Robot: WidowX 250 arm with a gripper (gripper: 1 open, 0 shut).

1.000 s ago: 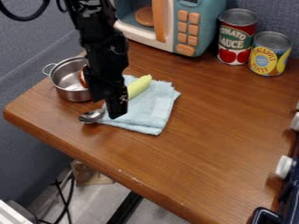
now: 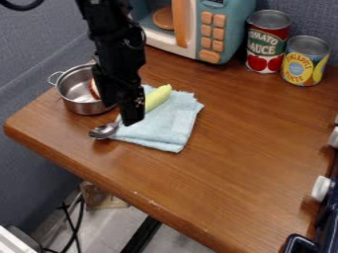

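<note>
My black gripper (image 2: 128, 114) hangs low over the folded light-blue cloth (image 2: 169, 126), just above a metal spoon (image 2: 103, 129) at the cloth's left edge. Whether its fingers are open or shut, and whether they touch the spoon, I cannot tell. A yellow banana (image 2: 156, 97) lies on the cloth, partly behind the gripper. A steel pot (image 2: 78, 99) with a reddish item inside stands to the left, partly hidden by the arm.
A toy microwave (image 2: 214, 35), a tomato sauce can (image 2: 266, 44) and a yellow can (image 2: 305, 64) stand at the back. A dark appliance (image 2: 317, 217) lines the right edge. The table (image 2: 238, 158) is clear centre-right.
</note>
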